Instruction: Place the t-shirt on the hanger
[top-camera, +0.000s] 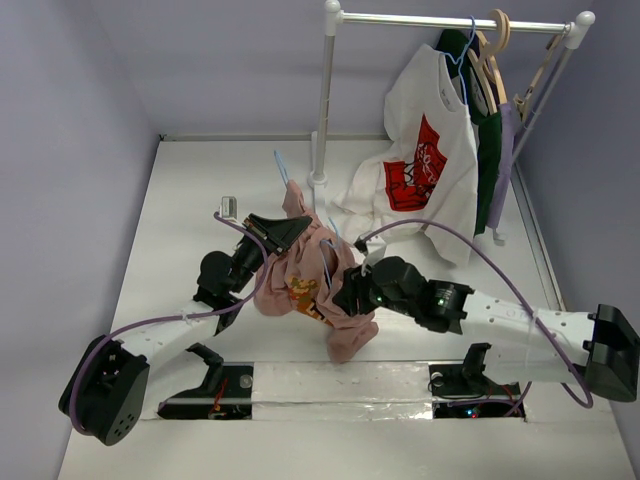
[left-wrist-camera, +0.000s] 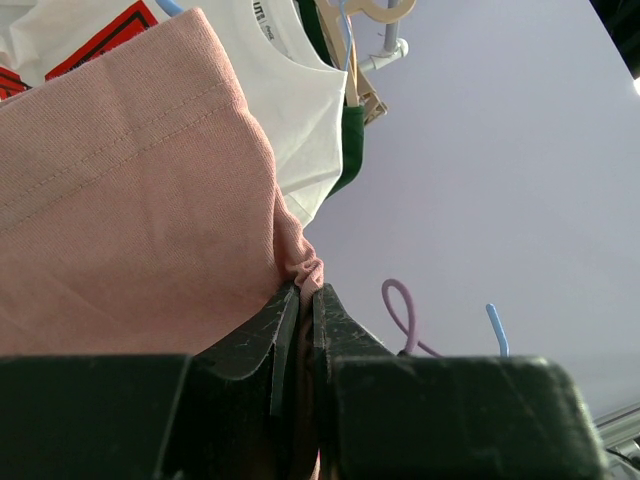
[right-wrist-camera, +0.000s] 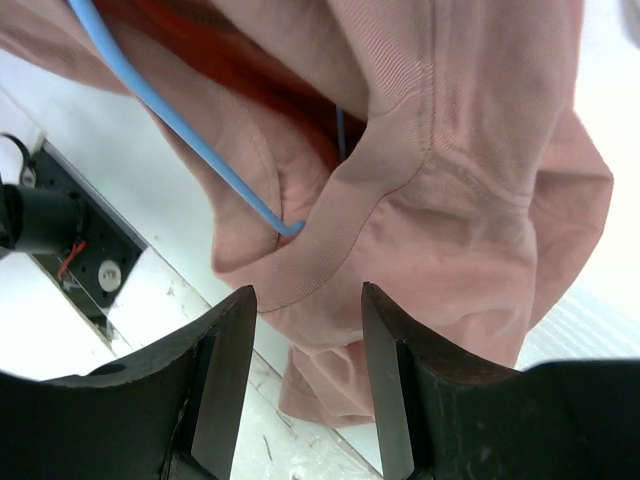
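A pink t-shirt (top-camera: 285, 268) with an orange print hangs bunched from my left gripper (top-camera: 304, 222), which is shut on its fabric. In the left wrist view a fold of the shirt (left-wrist-camera: 150, 190) runs down between the black fingers. The blue hanger (right-wrist-camera: 190, 135) shows in the right wrist view, its tip at the inner edge of the shirt's collar (right-wrist-camera: 345, 215); the rest of it is partly covered by cloth. My right gripper stands open close to that collar, its fingertips apart with nothing clearly gripped.
A white rack (top-camera: 440, 19) at the back right carries a white shirt (top-camera: 425, 150) with a red print, plus green and purple garments on hangers. The white table (top-camera: 210, 180) is clear at the back left.
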